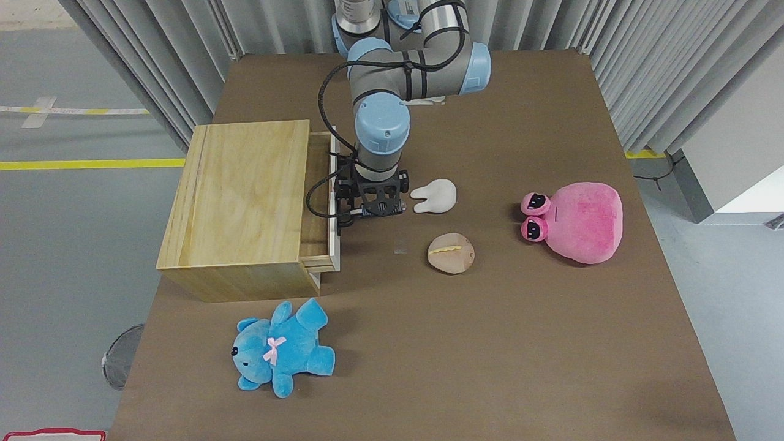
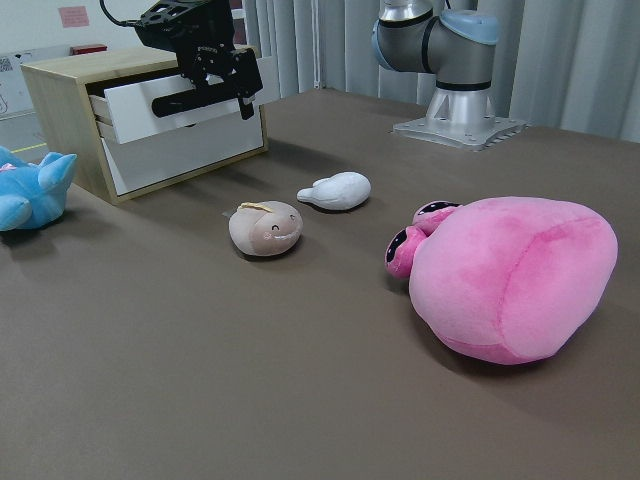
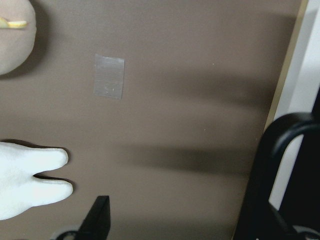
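A wooden cabinet (image 1: pixel 231 191) stands on the table's left, its top drawer (image 2: pixel 150 110) pulled partly out, with a white front. My black gripper (image 2: pixel 215 90) is at that drawer front, reaching over its outer side; in the wrist view the white board runs along the right edge beside a black finger. Whether the fingers are open or shut on it I cannot tell. The drawer's inside shows little, mostly as bare wood in the front view.
Right of the cabinet lie a white rabbit-shaped plush (image 1: pixel 435 196), a round beige plush (image 1: pixel 451 257) and a big pink plush (image 1: pixel 584 224). A blue bear (image 1: pixel 290 349) lies in front of the cabinet. The table's near right is clear.
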